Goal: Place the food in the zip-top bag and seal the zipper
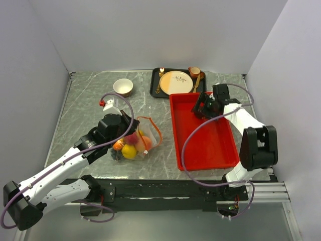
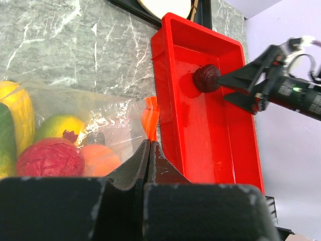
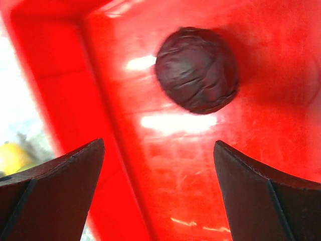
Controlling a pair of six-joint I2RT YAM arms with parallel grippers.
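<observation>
A clear zip bag [image 1: 150,135] with an orange zipper holds several foods: yellow, green, red and orange ones. My left gripper [image 1: 134,122] is shut at its top edge by the zipper [image 2: 150,118]; whether film is between its fingertips is hard to tell. In the red bin [image 1: 203,158] lies a dark, round, crinkled food [image 2: 205,78]. My right gripper hangs over it inside the bin, fingers apart with nothing between them; in the right wrist view the food sits just beyond the fingertips.
A black tray [image 1: 155,90] with a plate, cutlery and cup stands at the back, with a white bowl [image 1: 123,85] to its left. The counter [image 1: 85,110] is clear at the back left. Purple cables loop from both arms.
</observation>
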